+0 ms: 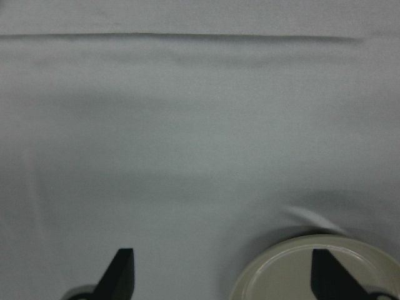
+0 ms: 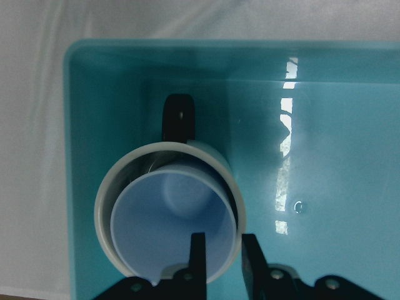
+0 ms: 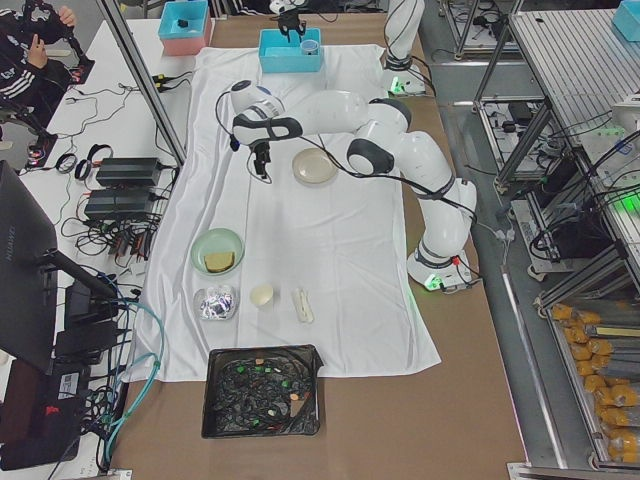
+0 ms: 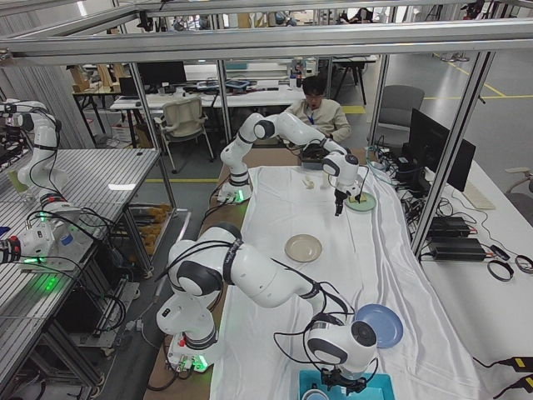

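Observation:
My left gripper (image 3: 262,165) hangs open over the white cloth, left of the beige plate (image 3: 314,167); part of the plate's rim shows in the left wrist view. My right gripper is over the turquoise bin (image 2: 319,144), fingers a little apart at the near rim of a pale blue cup (image 2: 169,219). That cup sits inside a white mug (image 2: 107,219) with a dark handle; whether the fingers touch either is unclear.
A green plate (image 3: 215,243) with a slice of bread, a foil item (image 3: 216,303), a cream cup (image 3: 262,295) and a black tray (image 3: 215,390) are toward the near end. A blue plate (image 4: 379,325) lies beside the bin.

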